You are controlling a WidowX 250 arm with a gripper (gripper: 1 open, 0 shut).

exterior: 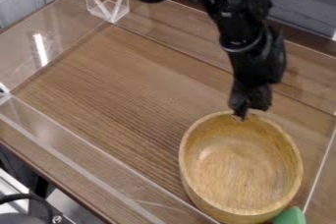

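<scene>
My black gripper (250, 102) reaches down from the top centre to just above the far rim of a round wooden bowl (239, 174) at the lower right. The gripper looks shut, with nothing visible between its fingers. The bowl appears empty.
A clear plastic object (108, 2) stands at the back left. A green object (289, 216) is at the bottom right corner, beside the bowl. The wooden surface (105, 100) is clear across the left and middle, with transparent edging along the left.
</scene>
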